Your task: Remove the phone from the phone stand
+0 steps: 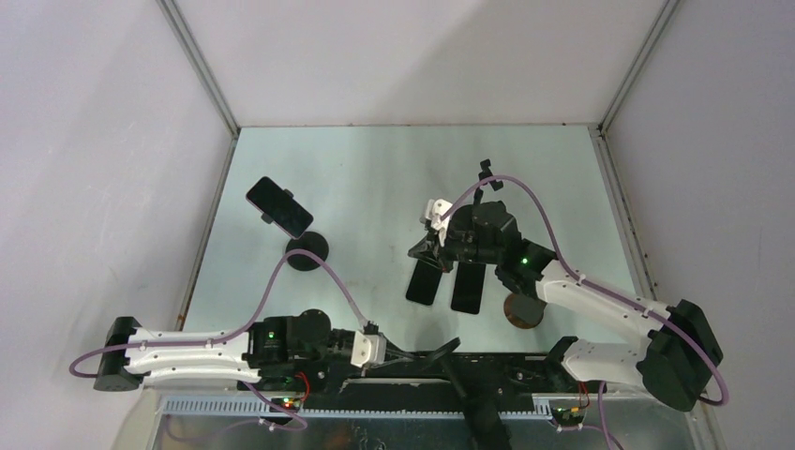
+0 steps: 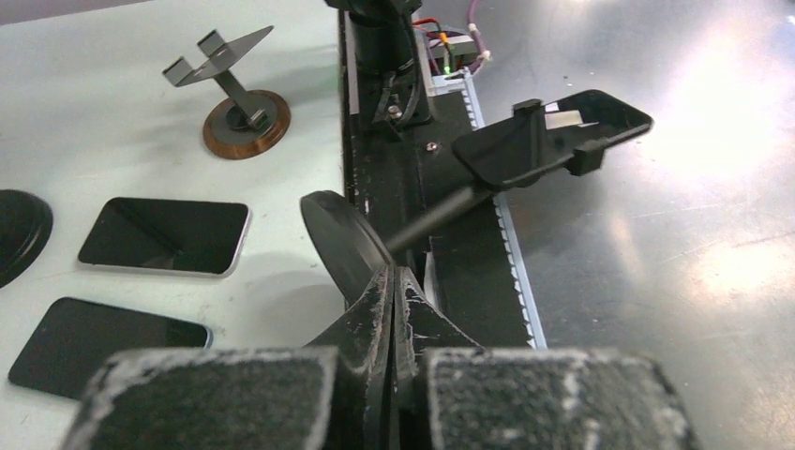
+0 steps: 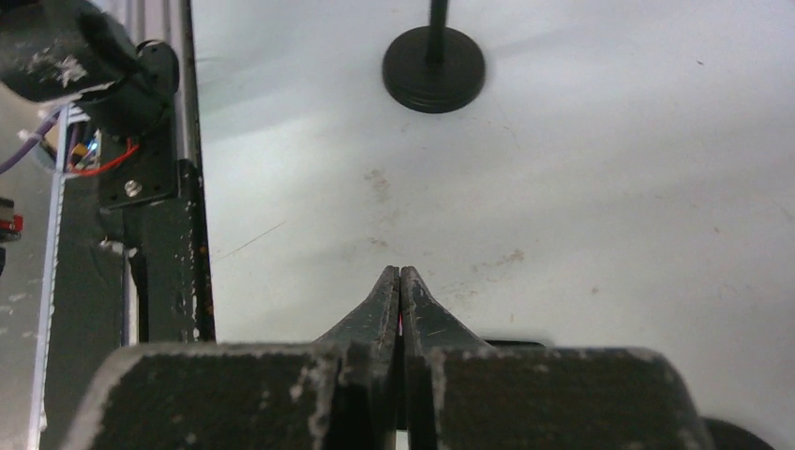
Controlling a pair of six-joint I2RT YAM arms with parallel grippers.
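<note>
A phone (image 1: 279,206) leans on a black stand (image 1: 307,251) at the left of the table. Two dark phones (image 2: 167,234) (image 2: 105,346) lie flat on the table at the middle right. A black stand (image 1: 448,360) is tipped over the table's front edge, its round base (image 2: 345,242) near my left fingertips and its holder (image 2: 553,141), with a dark phone in it, beyond the edge. My left gripper is shut, nothing between its fingers. Above the flat phones, my right gripper is shut too, gripping nothing; the tipped stand lies outside its fingers.
An empty stand with a brown base (image 1: 523,310) stands at the right. Another empty stand's holder (image 1: 489,176) shows behind the right arm. The back middle of the table (image 1: 375,178) is bare. The front edge drops to a black rail (image 2: 478,281).
</note>
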